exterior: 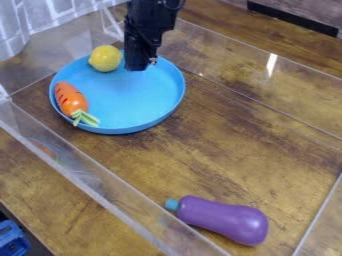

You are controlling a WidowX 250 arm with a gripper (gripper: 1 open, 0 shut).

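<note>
A black gripper hangs at the top of the view over the back of a blue plate, shut, with nothing visible between its fingers. Just left of it a yellow round toy sits at the plate's back edge. A toy carrot, orange with pale green leaves, lies on the plate's left side. In the foreground a purple toy eggplant lies on the wooden surface.
Clear plastic walls run along the left and right of the wooden surface. A blue object is at the bottom left corner. The middle and right of the wood are clear.
</note>
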